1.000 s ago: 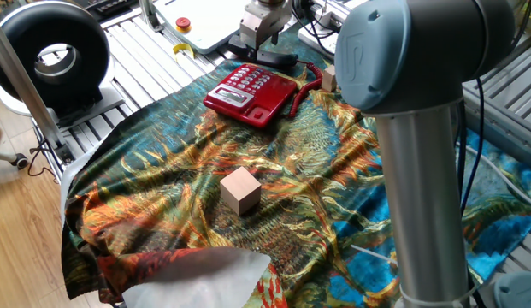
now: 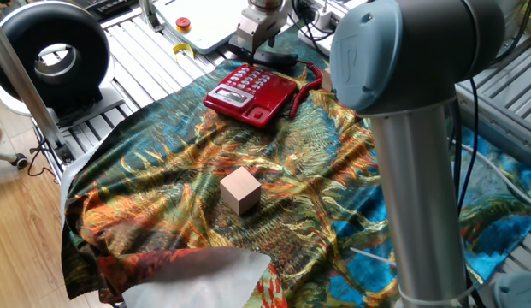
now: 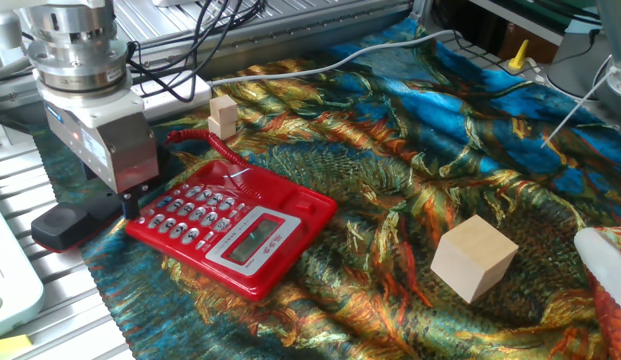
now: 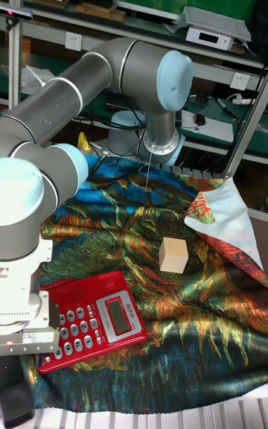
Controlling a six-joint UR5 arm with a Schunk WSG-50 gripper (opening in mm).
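Observation:
A red desk telephone [image 3: 230,222] with silver buttons and a small display lies on the patterned cloth. Its black handset [image 3: 70,222] rests off the cradle along the keypad side, joined by a red coiled cord [image 3: 212,142]. My gripper [image 3: 109,190] points down over the handset, close to the phone's edge. One dark finger [image 3: 130,206] shows in front of the handset; the other is mostly in shadow, so whether the fingers press on the handset is unclear. In exterior view 3 the gripper body hides part of the handset.
A large wooden cube [image 3: 475,258] sits alone on the cloth. Two small wooden blocks [image 3: 223,117] are stacked behind the phone. Cables [image 3: 195,60] run near the wrist. A folded cloth corner [image 2: 201,281] shows its white underside. Open cloth lies between phone and cube.
My arm has shifted slightly left in exterior view 1, now covering more of the small wooden blocks. The gripper has moved a little with it; phone, handset and large cube look unmoved.

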